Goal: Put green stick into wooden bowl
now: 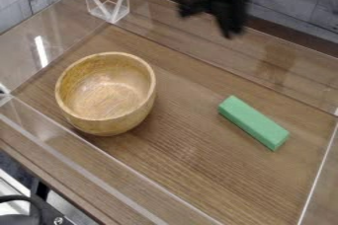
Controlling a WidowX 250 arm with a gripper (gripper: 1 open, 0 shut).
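The green stick, a short rectangular block, lies flat on the wooden tabletop at the right, slanting down to the right. To its left stands the wooden bowl, round and pale, with nothing visible inside. My gripper is a dark, blurred shape at the top, well apart from both the stick and the bowl. Blur hides its fingers, so how they stand does not show.
A clear, angular plastic object sits near the back left. Transparent walls run along the left and back edges. Black cables fill the lower left corner. Bare tabletop lies between bowl and stick.
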